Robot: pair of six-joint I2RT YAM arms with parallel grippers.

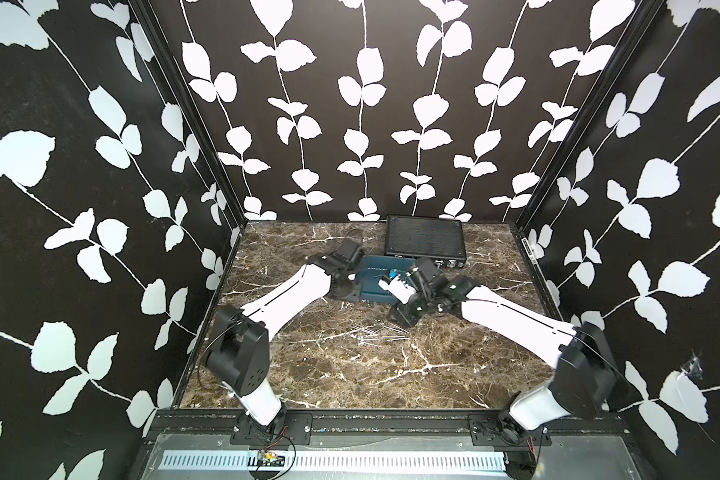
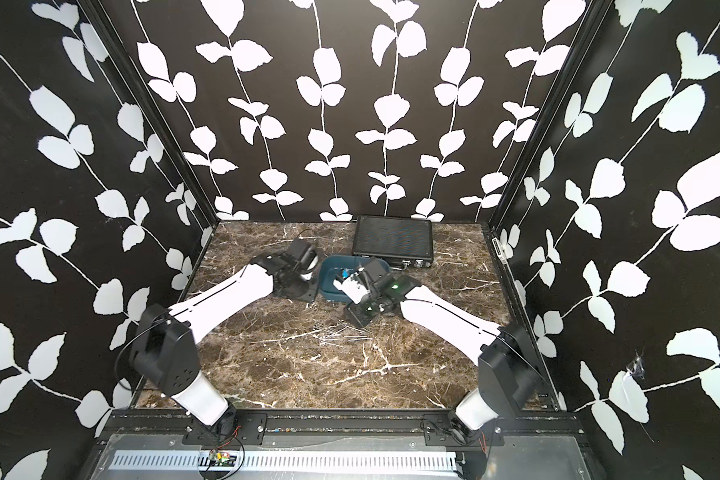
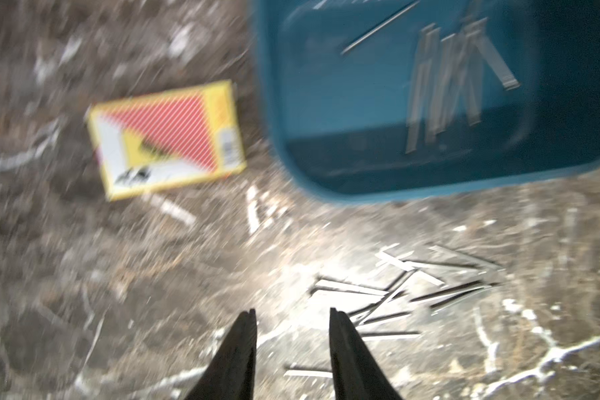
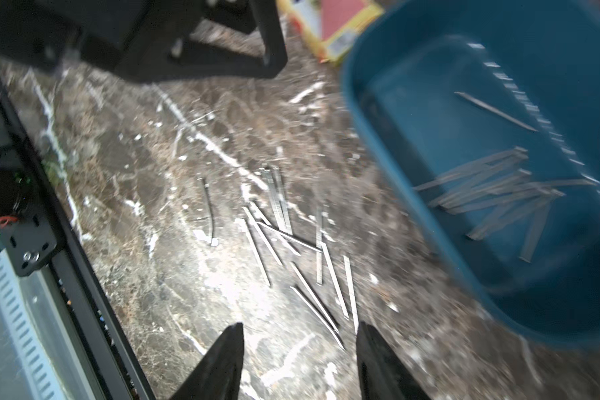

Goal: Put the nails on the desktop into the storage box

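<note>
Several thin nails (image 4: pixel 254 246) lie scattered on the marbled desktop, in front of the blue storage box (image 3: pixel 380 194). Inside that box rest more nails (image 3: pixel 446 80), most of them heaped together and one apart (image 4: pixel 496 111). My left gripper, part open with nothing between its fingers, is above the desktop left of the box in the top views. My right gripper stands open and empty over the desktop by the box's front right side. In the right wrist view the loose nails lie just beyond its fingertips. From the top left view the nails (image 1: pixel 380 332) appear as faint lines.
A yellow and red small box (image 3: pixel 170 140) lies left of the storage box, near the left arm. Behind stands a black case (image 1: pixel 425 238). Both arms are close together around the storage box; the front desktop is clear except for the scattered nails.
</note>
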